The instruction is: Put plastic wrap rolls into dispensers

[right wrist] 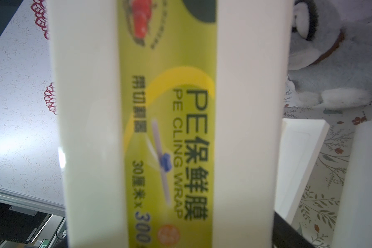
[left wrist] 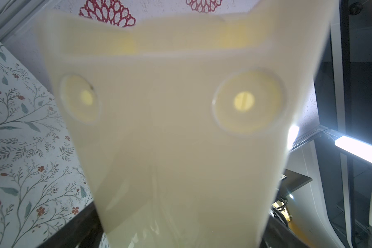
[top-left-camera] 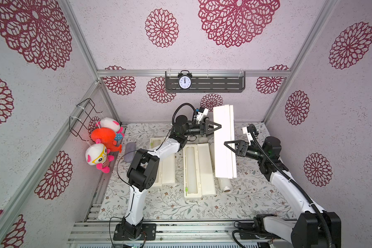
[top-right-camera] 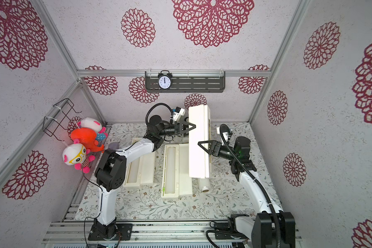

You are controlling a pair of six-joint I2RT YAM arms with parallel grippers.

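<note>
A white dispenser box is held upright in the air between both grippers; its yellow PE cling wrap label faces the right wrist camera. My left gripper is at its upper part, my right gripper around its middle; both look open, their fingers partly hidden by the box. An opened dispenser with a lid beside it lies on the table; another lies left of it, partly behind the left arm. A wrap roll lies beneath the held box.
Soft toys sit at the left wall, near a grey object. A shelf with a clock is on the back rail. Table space is free at front and far right.
</note>
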